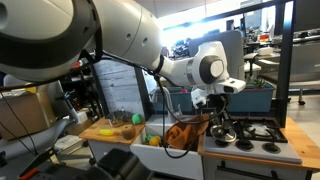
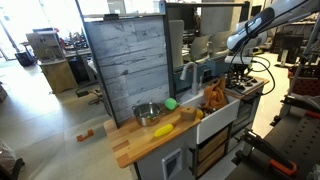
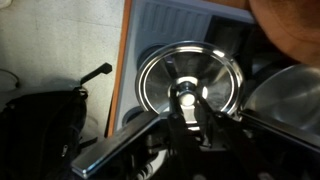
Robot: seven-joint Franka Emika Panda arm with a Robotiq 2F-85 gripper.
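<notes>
A round silver lid [image 3: 160,75] with a pale knob [image 3: 188,99] fills the middle of the wrist view. My gripper is at that knob, its fingers close around it, and appears shut on it. In the first exterior view the gripper [image 1: 219,119] points down over the stove's left side, with the shiny lid [image 1: 223,133] directly beneath. Glare and the dark fingers hide the exact contact. Whether the lid rests on something or hangs just clear, I cannot tell.
A black stovetop [image 1: 262,137] extends right of the lid. An open white sink [image 1: 153,158] with an orange cloth and a yellow item lies to the left. In the wrist view, a silver pot [image 3: 285,97] and an orange-brown cloth [image 3: 292,25] sit close by on the right.
</notes>
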